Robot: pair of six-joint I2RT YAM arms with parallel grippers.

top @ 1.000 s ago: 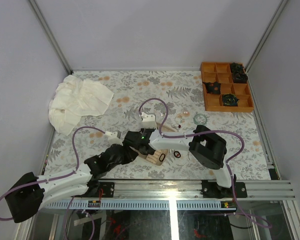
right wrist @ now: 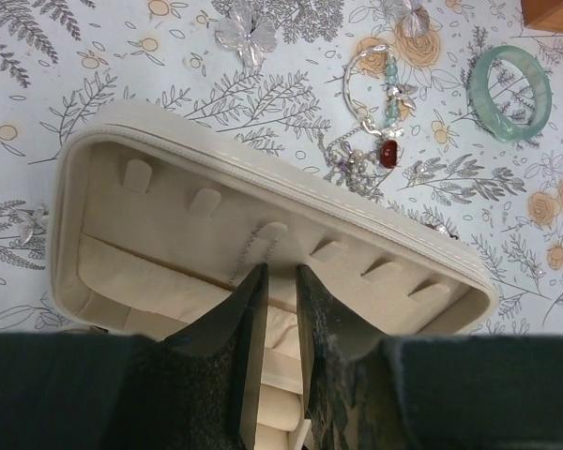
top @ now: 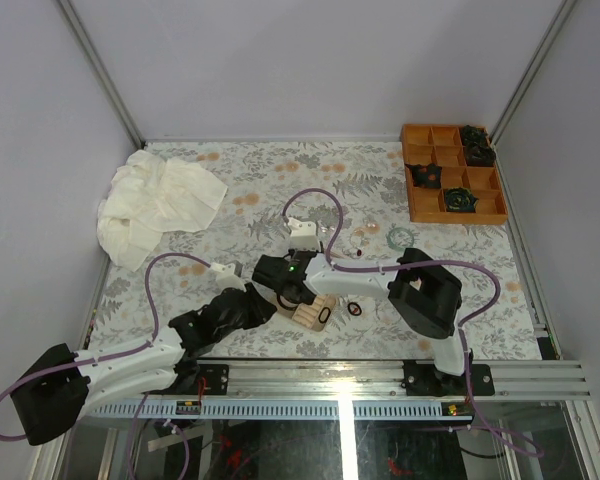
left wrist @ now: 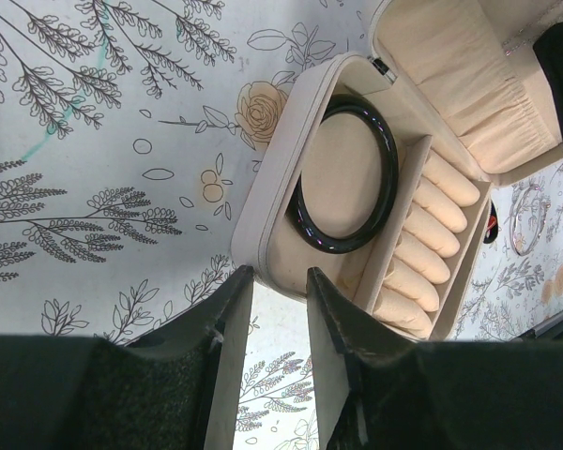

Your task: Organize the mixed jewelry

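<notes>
A beige jewelry case (left wrist: 273, 193) lies open at the table's middle front, a black bangle (left wrist: 388, 174) in one compartment beside padded rolls (left wrist: 433, 224). My left gripper is at that compartment's near corner, fingertips slightly apart, the case's wall between them. My right gripper hangs over the lid's tabbed interior (right wrist: 176, 197), fingertips slightly apart near a fine chain (right wrist: 248, 250); whether it touches the chain is unclear. Beyond the case lie a jade bangle (right wrist: 479, 98), a beaded bracelet (right wrist: 391, 94) and clear flower pieces (right wrist: 245, 33).
A wooden divided tray (top: 420, 212) with dark pouches stands at the back right. A white cloth (top: 160, 200) lies at the back left. A small black-and-red piece (top: 354, 309) lies right of the case. The back middle table is fairly clear.
My right arm has moved slightly to the right in the top view since about a second ago. The left arm looks unchanged.
</notes>
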